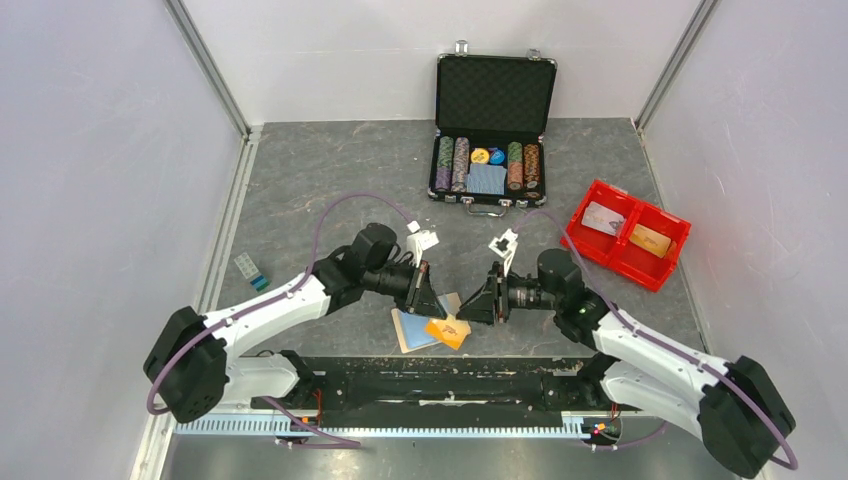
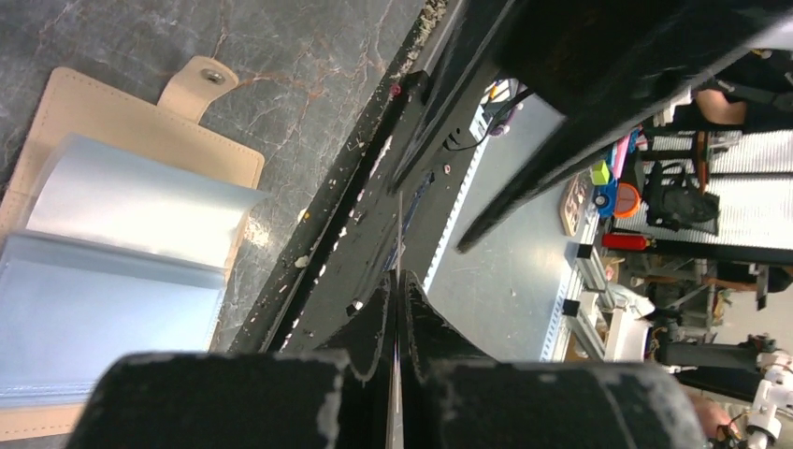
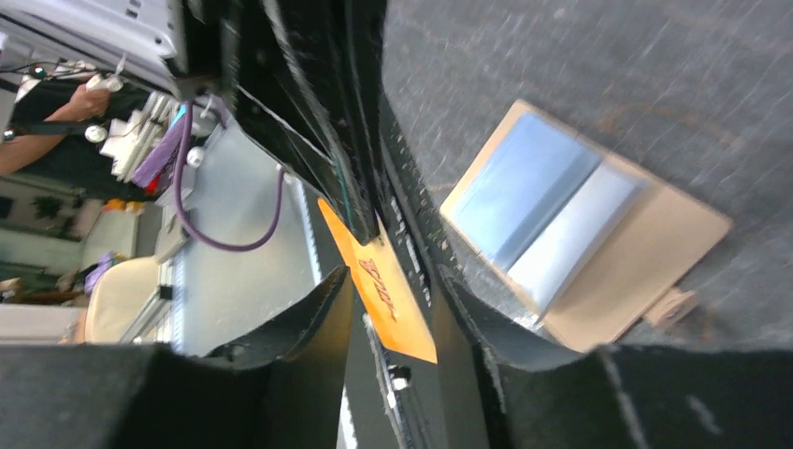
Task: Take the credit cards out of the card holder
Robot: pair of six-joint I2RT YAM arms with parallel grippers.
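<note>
An orange card [image 3: 383, 290] is up in the air over the front edge of the table, pinched by my left gripper [image 1: 441, 315]. In the left wrist view it shows edge-on as a thin line between the shut fingers. My right gripper faces the card from the other side, part open, its fingers [image 3: 313, 323] on either side of the card's near end and apart from it. Below lies the beige card holder [image 2: 122, 117], open flat, with its clear sleeves [image 2: 103, 309] showing no card inside.
A red tray [image 1: 617, 258] at the right holds cards in two compartments. At the back stands an open poker case [image 1: 494, 110]. A small grey-and-blue object [image 1: 251, 271] lies at the left. The middle of the table is free.
</note>
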